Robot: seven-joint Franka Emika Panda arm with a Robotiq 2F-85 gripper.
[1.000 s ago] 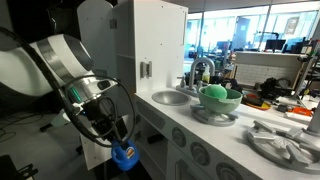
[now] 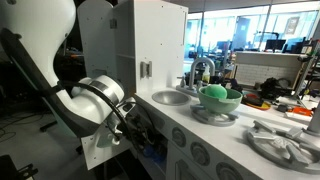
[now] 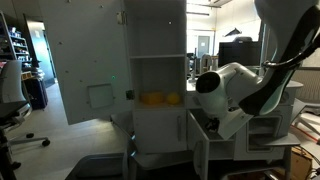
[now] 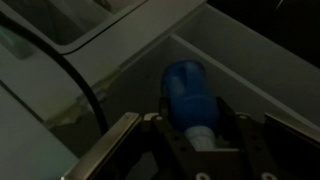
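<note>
A blue bottle-like object (image 4: 188, 85) with a pale end towards me fills the middle of the wrist view. My gripper is shut on it, one finger to each side. Beyond the blue object are the grey walls of a drawer-like space (image 4: 240, 82); whether it touches the bottom is too dark to tell. In exterior view 1 only a dark blue patch of the object (image 2: 155, 152) shows, low beside the counter front. From exterior view 2, the arm (image 3: 235, 88) bends down over a light open drawer (image 3: 200, 150), hiding the gripper.
A counter (image 2: 235, 142) holds a sink (image 2: 171, 97), a green bowl (image 2: 220, 101) with a green ball, and a metal tray (image 2: 285, 148). A tall white cabinet (image 2: 150, 45) stands behind. Yellow bowls (image 3: 153, 98) sit on its shelf.
The arm has moved away from the camera and rightward, carrying the blue object towards the counter front. Much of the object, seen about a second ago, is now hidden.
</note>
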